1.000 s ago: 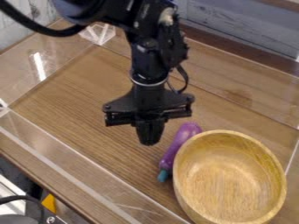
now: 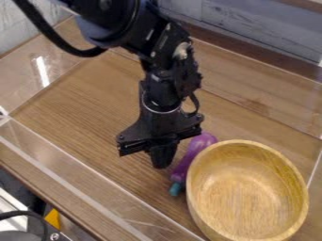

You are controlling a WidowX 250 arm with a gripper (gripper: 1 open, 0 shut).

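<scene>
The black gripper [image 2: 161,151] points down at the middle of the wooden table, its fingers close together and shut, with nothing visible between them. Just right of its tips lies a purple eggplant-like toy [image 2: 194,156] with a teal end, partly hidden behind the rim of a large wooden bowl [image 2: 246,193] at the lower right.
The table [image 2: 82,118] is clear to the left and behind the gripper. A wall [image 2: 251,42] runs along the back. Cables and a yellow object lie off the table edge at the lower left.
The gripper has moved slightly lower, closer to the table beside the purple toy. The toy and bowl have not visibly moved.
</scene>
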